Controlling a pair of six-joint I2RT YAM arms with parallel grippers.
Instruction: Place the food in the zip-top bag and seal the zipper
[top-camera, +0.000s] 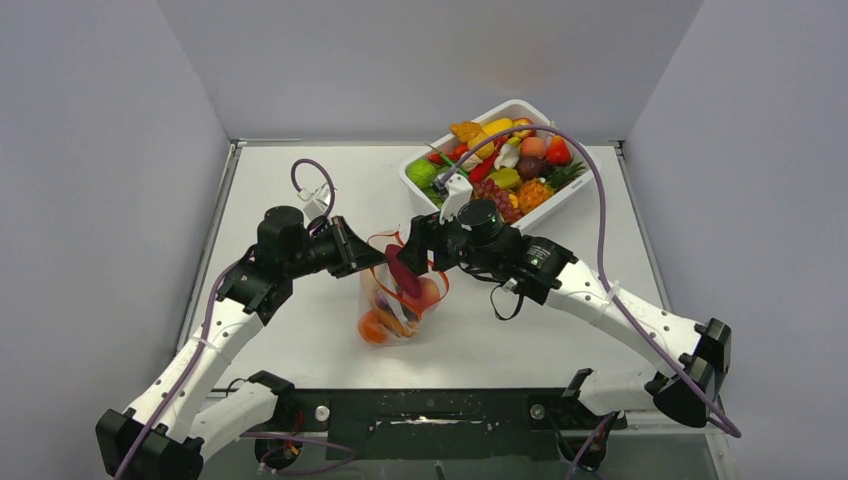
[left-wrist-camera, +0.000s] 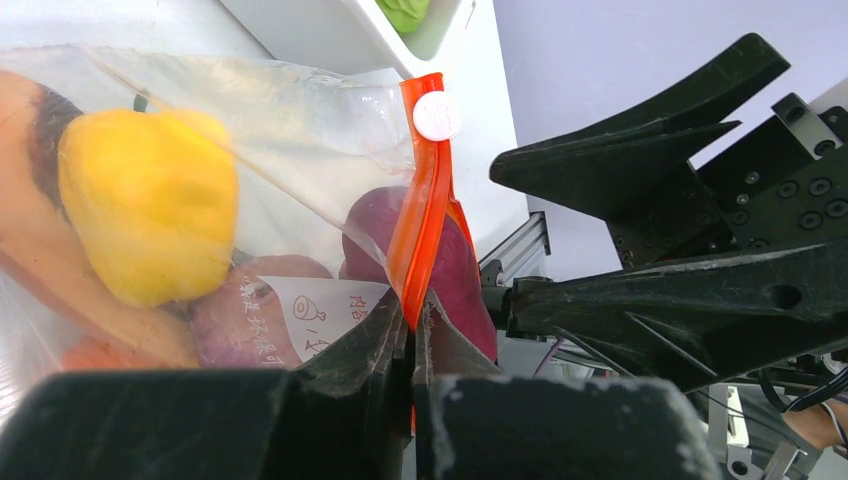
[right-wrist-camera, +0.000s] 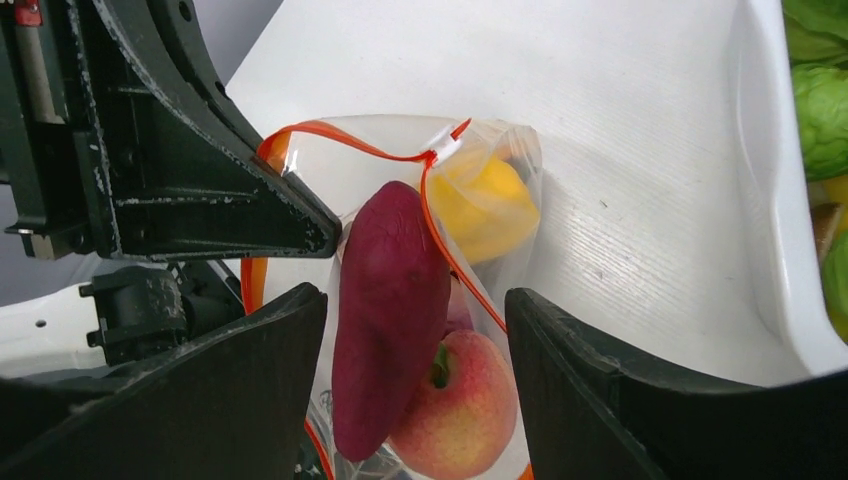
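The zip top bag (top-camera: 385, 315) stands upright at the table's middle, holding a yellow pepper (left-wrist-camera: 150, 200), a peach (right-wrist-camera: 455, 410) and other food. A dark red sweet-potato-like item (right-wrist-camera: 390, 310) is upright in its mouth. My left gripper is shut on the orange-edged bag rim (left-wrist-camera: 428, 200). My right gripper is open over the mouth, its fingers either side of the red item and peach, contact unclear.
A white tray (top-camera: 413, 188) piled with toy fruit and vegetables sits at the back right. The table (top-camera: 270, 175) is clear at back left and front right.
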